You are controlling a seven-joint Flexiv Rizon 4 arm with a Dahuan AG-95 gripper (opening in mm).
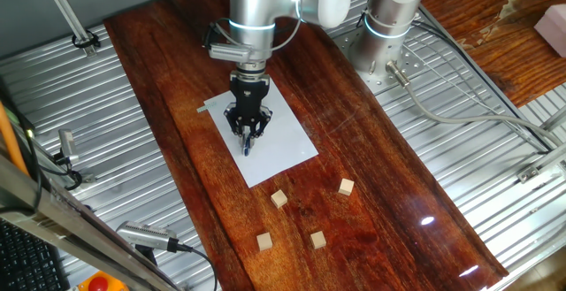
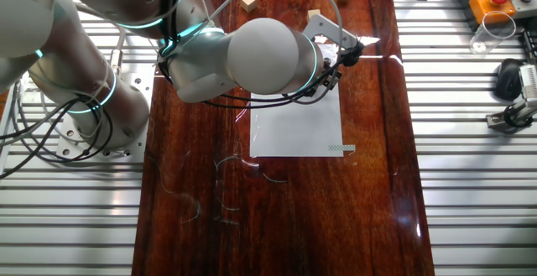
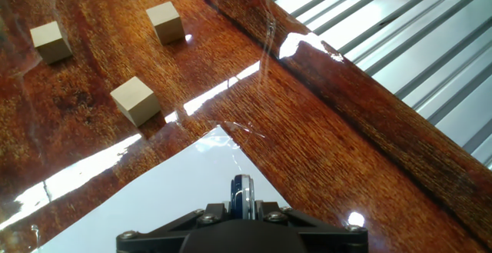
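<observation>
A white sheet of paper [image 1: 287, 141] lies on the brown wooden table. Over it points my gripper [image 1: 247, 134], shut on a slim dark blue and silver object [image 3: 243, 195] that looks like a pen or marker. This object juts out past the fingers; whether its tip touches the paper is not clear. In the wrist view the paper [image 3: 196, 184] spreads below and left of the gripper, one corner pointing away. No marks show on its visible part. From the second exterior view, the arm hides most of the gripper, while the paper [image 2: 294, 133] shows beneath.
Several light wooden cubes sit beyond the paper, among them one cube [image 1: 279, 199] close to its corner and another cube [image 1: 346, 187] farther right. The arm's base [image 1: 376, 57] stands beside the table. A camera [image 1: 149, 236] is off the left edge. Bare table surrounds the paper.
</observation>
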